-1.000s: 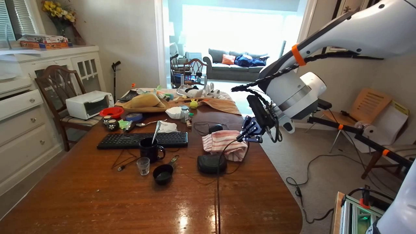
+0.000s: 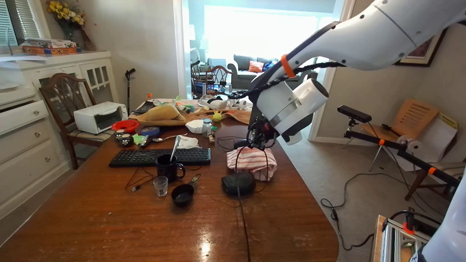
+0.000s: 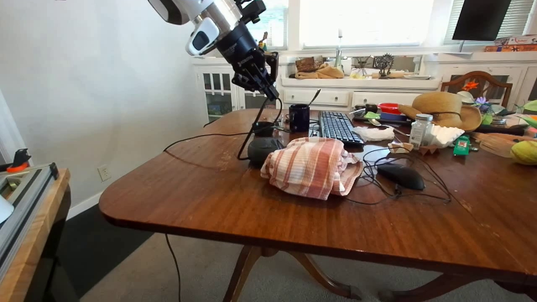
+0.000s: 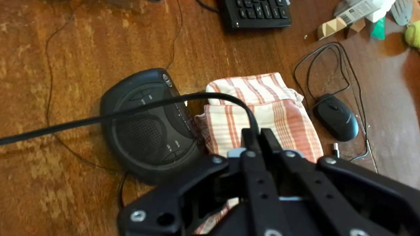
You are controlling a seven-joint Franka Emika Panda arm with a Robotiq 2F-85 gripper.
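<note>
A thin black cable (image 4: 173,101) is pinched at the tips of my gripper, which is shut on it. In the second exterior view my gripper (image 3: 273,96) holds the cable (image 3: 250,131) above the table, and one length drops toward the black speaker-like device (image 3: 262,150). That device (image 4: 147,126) lies face up on the wood, left of my fingers in the wrist view. From the first exterior view, the cable (image 2: 240,205) hangs down past the device (image 2: 238,183) and runs to the near edge. Exactly where it joins the device is hidden.
A striped cloth (image 3: 312,166) lies bunched against the device. Nearby are a mouse (image 3: 401,175) with a loose cord, a keyboard (image 2: 159,157), a mug (image 2: 167,167), a clear glass (image 2: 160,186) and a black measuring cup (image 2: 182,194). The table's near part (image 2: 144,231) is otherwise clear.
My arm has moved left in the first exterior view, from the table's right edge to above the cloth, carrying the cable with it. The device has barely shifted, if at all.
</note>
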